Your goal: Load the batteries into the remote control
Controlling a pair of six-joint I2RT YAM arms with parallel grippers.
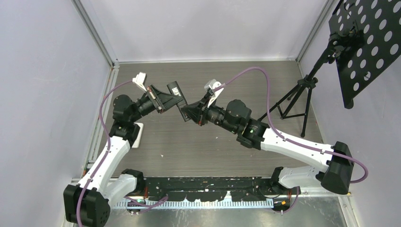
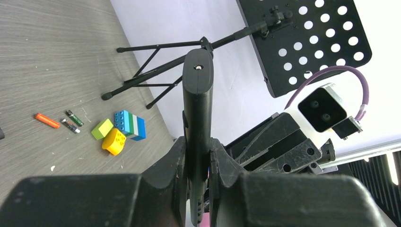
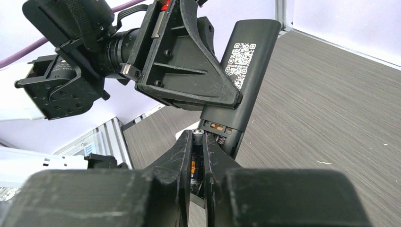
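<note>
The black remote (image 1: pixel 174 91) is held tilted up by my left gripper (image 1: pixel 176 98); in the right wrist view its QR-coded back (image 3: pixel 246 52) shows, with the battery bay and its spring exposed at the lower end. My right gripper is at that bay, its fingertips round a battery (image 3: pixel 196 165) partly hidden in or against the compartment. In the left wrist view the remote (image 2: pixel 197 94) stands edge-on between the left fingers. Loose batteries (image 2: pixel 71 125) lie on the floor.
An orange cylinder (image 2: pixel 46 120), toy blocks (image 2: pixel 124 124) and a yellow piece (image 2: pixel 113 141) lie on the floor. A tripod (image 1: pixel 308 82) with a perforated panel stands at the right. A white object (image 1: pixel 138 137) lies under the left arm.
</note>
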